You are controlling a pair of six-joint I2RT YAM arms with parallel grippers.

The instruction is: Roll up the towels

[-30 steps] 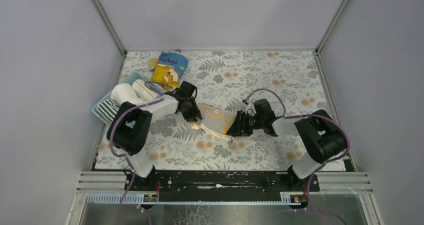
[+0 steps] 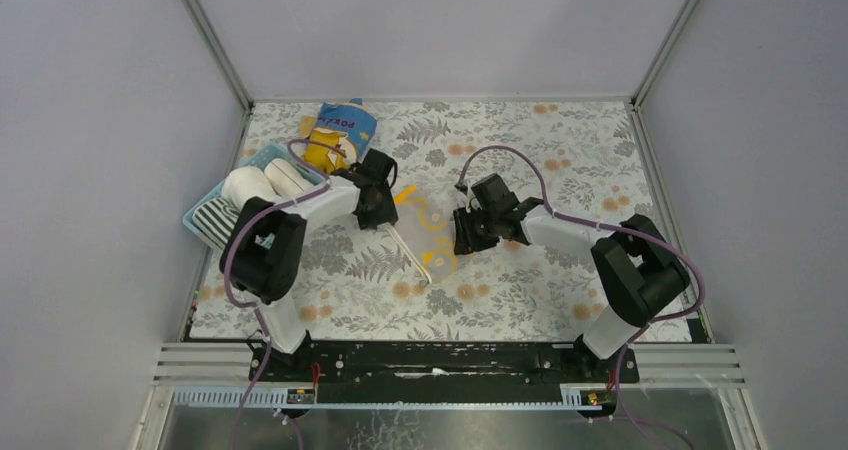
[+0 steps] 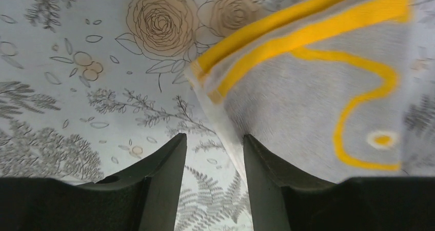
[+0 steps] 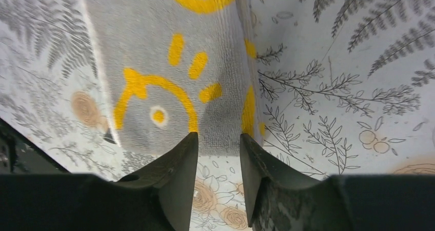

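A grey towel [image 2: 418, 220] with yellow drawn shapes and a pale folded edge lies folded on the patterned table, slanted between my two arms. At its left edge, my left gripper is part open. In the left wrist view, one finger [image 3: 252, 151] overlaps the pale edge and the other is over bare table. My right gripper stands part open over the towel's corner, near a yellow ring shape [image 4: 159, 116]. Both gaps show only towel or table surface behind them; whether the fingertips touch the cloth I cannot tell.
A light blue basket [image 2: 190, 217] with rolled white towels [image 2: 247, 186] and a striped one [image 2: 215, 222] stands at the left. Behind it lies a blue and yellow cloth [image 2: 347, 122]. The table's right and back right are clear.
The towel's near end has swung left from a second ago. My left gripper went up the table; my right gripper went left and up.
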